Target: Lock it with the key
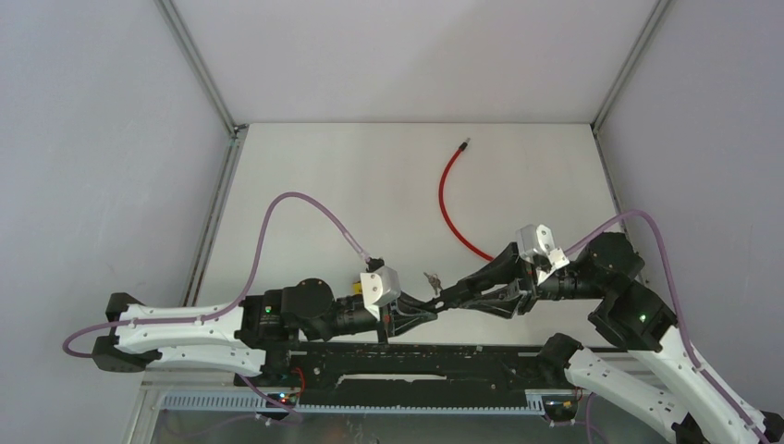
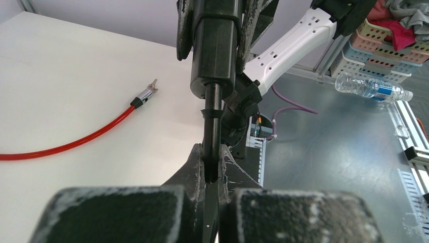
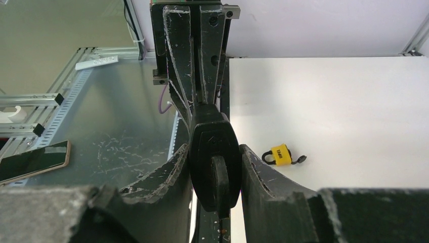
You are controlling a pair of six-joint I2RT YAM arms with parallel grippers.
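The two grippers meet near the table's front edge in the top view. My left gripper is shut on a slim black rod (image 2: pixel 212 136) with a collar on it. That rod reaches up into the end of a thick black block (image 2: pixel 215 61), which the right fingers (image 2: pixel 183 33) clamp from both sides. In the right wrist view, my right gripper is shut on this block, seen end-on. How deep the rod sits inside is hidden. I cannot tell which part is lock and which is key.
A red cable (image 1: pixel 446 203) curves over the white table; keys (image 2: pixel 153 85) stick out of its silver lock end (image 2: pixel 144 95). A yellow padlock (image 3: pixel 281 154) lies on the table close to the left arm. The back left of the table (image 1: pixel 314 166) is clear.
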